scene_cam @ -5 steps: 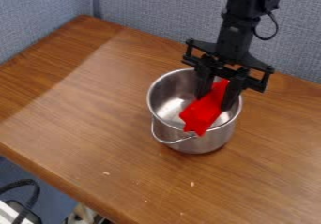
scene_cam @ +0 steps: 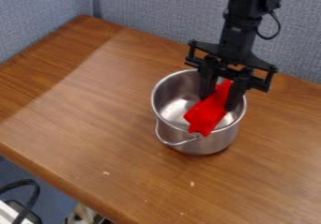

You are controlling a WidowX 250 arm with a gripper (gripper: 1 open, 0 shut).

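A steel pot [scene_cam: 175, 134] with a thin wire handle stands on the wooden table [scene_cam: 88, 115], right of centre. My black gripper [scene_cam: 228, 82] is over the pot's back right part, shut on a red object [scene_cam: 207, 115] that slants down across the inside of the pot to its front. The fingertips are partly hard to make out against the pot and the red object.
The left part and the front of the table are clear. A grey padded wall [scene_cam: 150, 7] runs behind the table. Dark cables [scene_cam: 19, 186] lie beyond the near left edge.
My gripper, the red object and the pot have shifted slightly right over the last second, with the red object still held.
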